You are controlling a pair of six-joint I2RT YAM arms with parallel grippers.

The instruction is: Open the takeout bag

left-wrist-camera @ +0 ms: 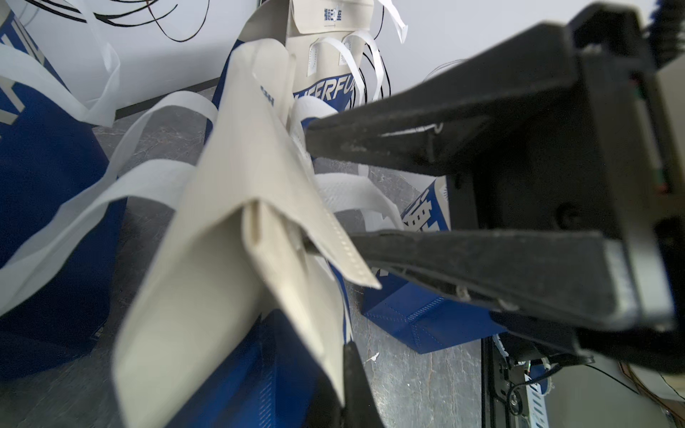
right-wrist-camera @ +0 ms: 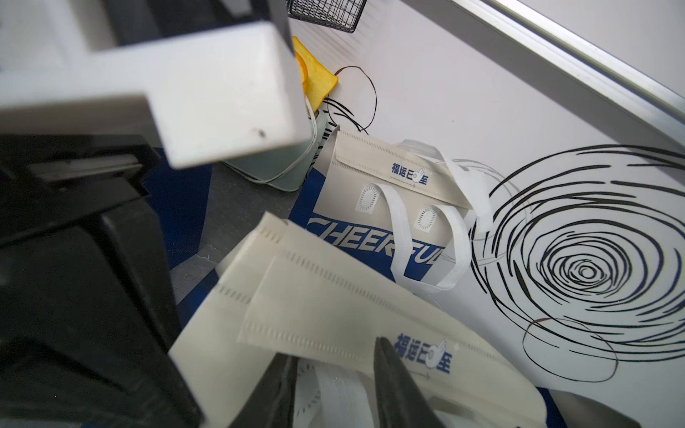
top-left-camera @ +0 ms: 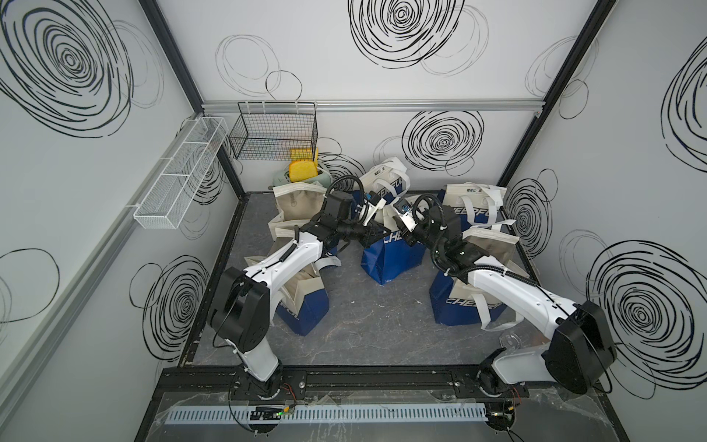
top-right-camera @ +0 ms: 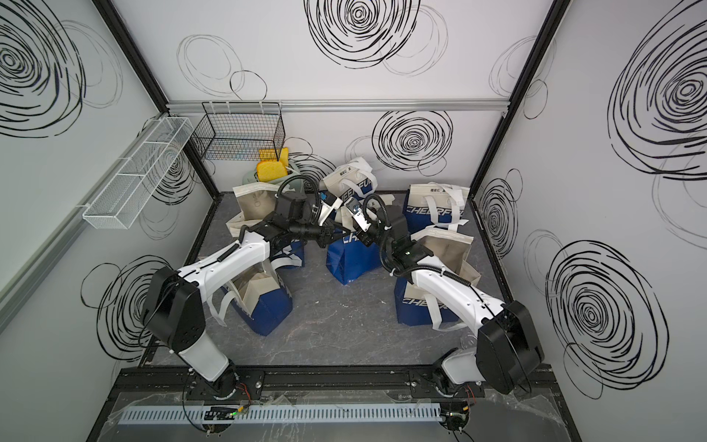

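Note:
The takeout bag, blue below and cream above, stands mid-floor between my arms. In the left wrist view its cream top is folded and creased, standing up toward the camera. My left gripper is shut on a thin cream edge of it, low in that view. My right gripper is open, one fingertip under the flap with printed characters, the other over it; a white strap shows between them. Seen from the left wrist, its lower finger reaches in behind the flap and the upper one stays outside. The bag's inside is hidden.
Several similar bags crowd round: one behind, others at left and right. A black wire basket hangs on the back wall, a white rack at left. The front floor is clear.

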